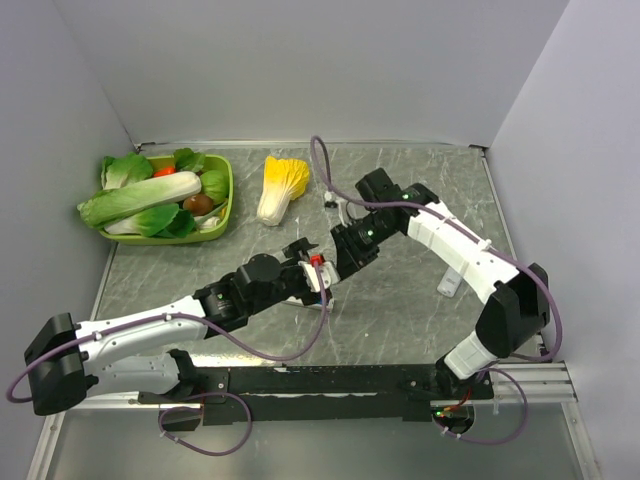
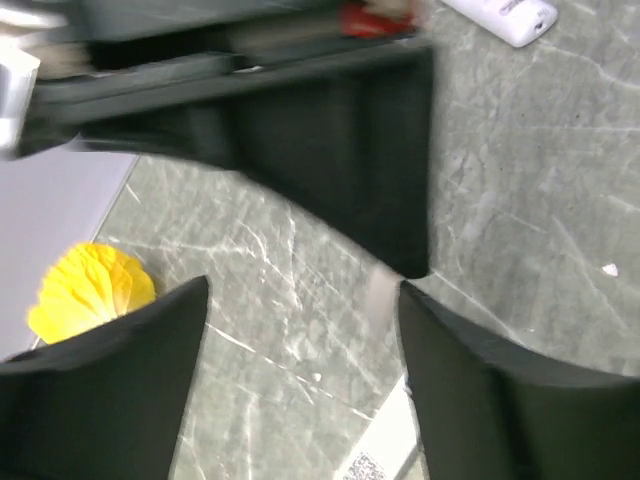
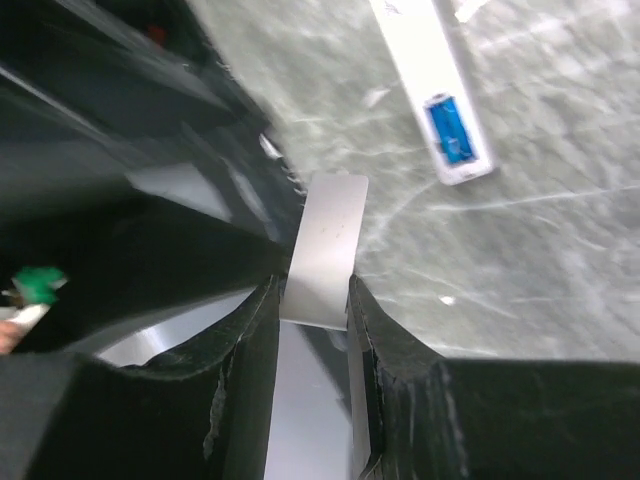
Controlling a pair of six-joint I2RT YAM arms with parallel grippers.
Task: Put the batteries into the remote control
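The remote control [image 1: 306, 300] lies on the counter, mostly under the grippers; the right wrist view shows its body [image 3: 410, 45] with a blue battery [image 3: 448, 125] in it. My right gripper is shut on a flat pale piece, apparently the battery cover [image 3: 325, 230]. My left gripper is held low over the counter beside the right one in the top view [image 1: 318, 275]; its blurred fingers stand apart, with nothing clear between them. The large dark housing across the left wrist view hides part of the scene.
A green basket of vegetables [image 1: 227, 190] stands at back left, with a yellow-topped cabbage [image 1: 283, 188] beside it. A white object [image 1: 450, 282] lies at the right. Grey walls surround the counter [image 1: 400, 320].
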